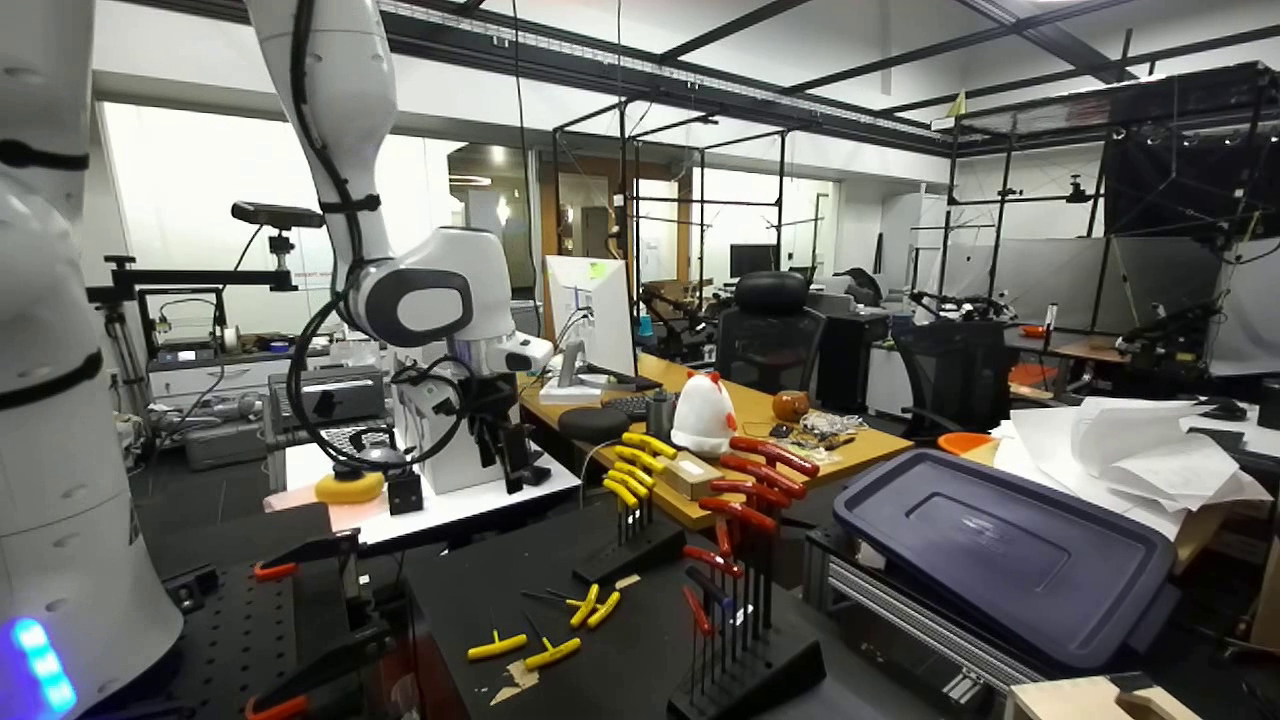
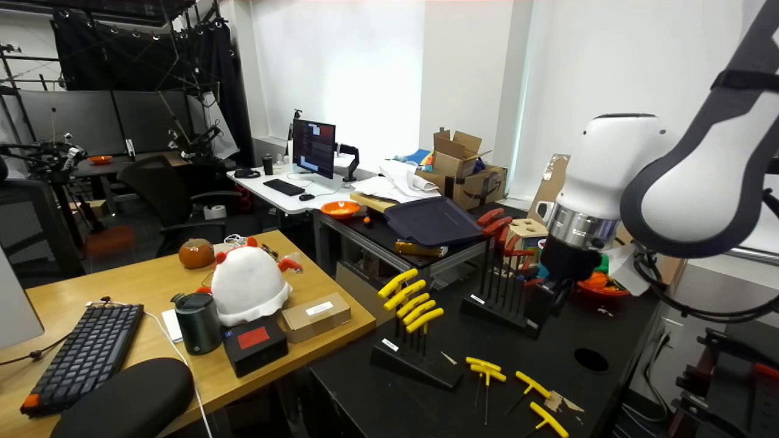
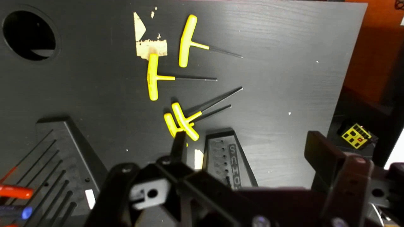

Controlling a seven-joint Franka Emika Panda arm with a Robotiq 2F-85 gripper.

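Note:
Several yellow T-handle hex keys lie loose on the black table (image 3: 280, 90). One yellow key (image 3: 185, 41) and another yellow key (image 3: 152, 77) lie apart, while two yellow keys (image 3: 185, 123) overlap beside the black stand (image 3: 242, 162). More yellow-handled keys (image 2: 412, 299) stand upright in that stand. Red-handled keys (image 1: 750, 492) fill a second stand (image 1: 756, 672). Wide open, my gripper hangs above the table with nothing between its fingers; in exterior view 1 the gripper (image 1: 504, 462) is well above the loose keys. The lower wrist view is partly hidden by the gripper.
A dark storage-bin lid (image 1: 1002, 546) lies to the right in exterior view 1. Beyond the black table, a wooden desk (image 2: 168, 281) holds a white plush (image 2: 248, 285) and a small cardboard box (image 2: 315, 317). The table has a round hole (image 3: 28, 36). Upright keys rise as obstacles.

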